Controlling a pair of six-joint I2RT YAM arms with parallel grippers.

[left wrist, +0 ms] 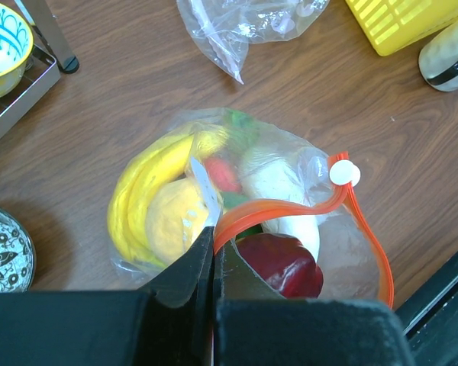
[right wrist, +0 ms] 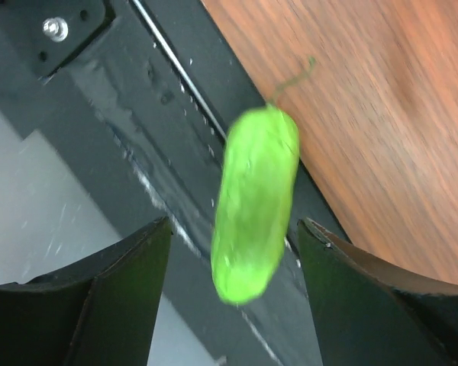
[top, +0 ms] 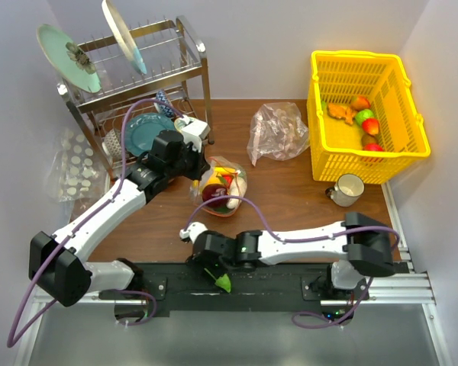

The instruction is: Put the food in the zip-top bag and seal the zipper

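The clear zip bag (left wrist: 351,267) with an orange rim stands on the table, its mouth partly open. Inside it are yellow bananas (left wrist: 149,187), a dark red eggplant-like vegetable (left wrist: 282,267), a white item and more food. My left gripper is shut on the bag's orange rim. A green cucumber (right wrist: 256,202) lies outside the bag, on the black rail along the table's front edge. Above it my right gripper hangs open, its fingers (right wrist: 156,252) on either side of the cucumber in view but not touching it. In the top view the right arm hides part of the cucumber.
A yellow basket (top: 366,160) holding several fruits stands at the back right, a mug (top: 346,190) before it. An empty clear bag (top: 278,133) lies at the back. The metal dish rack (top: 137,90) fills the back left. Bare wood lies right of the zip bag.
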